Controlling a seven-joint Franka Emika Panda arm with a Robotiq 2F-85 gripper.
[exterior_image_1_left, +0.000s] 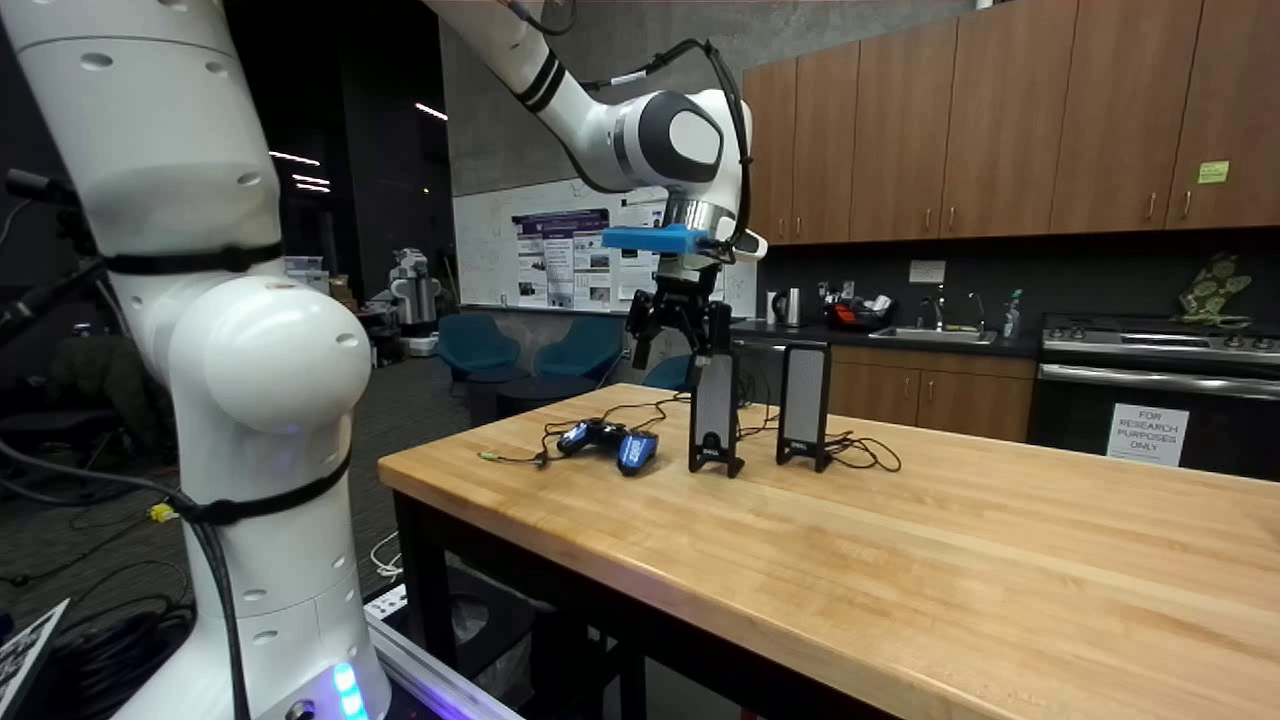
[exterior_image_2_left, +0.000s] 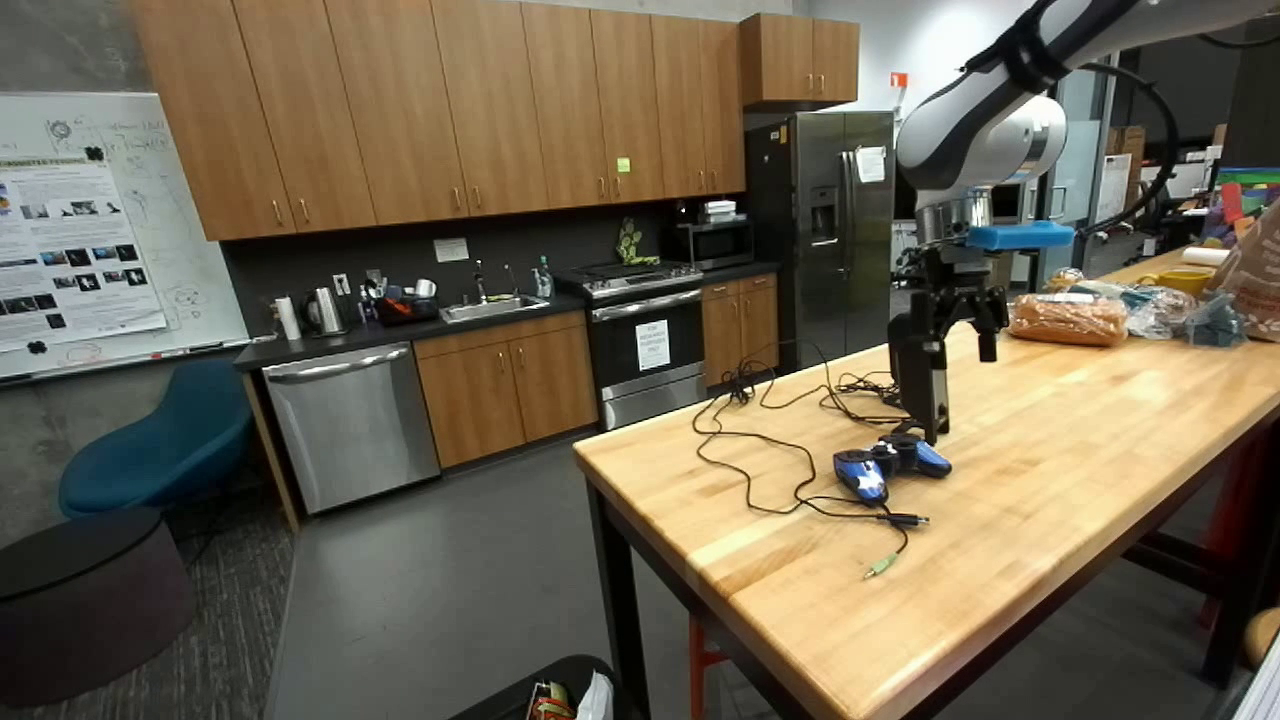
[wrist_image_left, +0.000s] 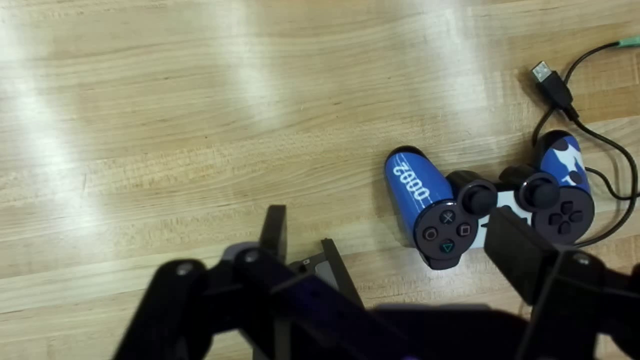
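Observation:
My gripper hangs over the table with its fingers spread wide and nothing visibly held between them. One black and grey speaker stands upright on the tabletop just below it, its top close to one finger; whether they touch, I cannot tell. A second upright speaker stands to its right. A blue and black game controller lies left of the speakers. From the wrist, the controller shows on the right, partly covered by a finger, and a speaker's foot shows low between the fingers.
Black cables trail across the table around the controller, ending in a USB plug and a green audio plug. A bread bag and other bags occupy the table's far end. Much of the wooden tabletop is bare.

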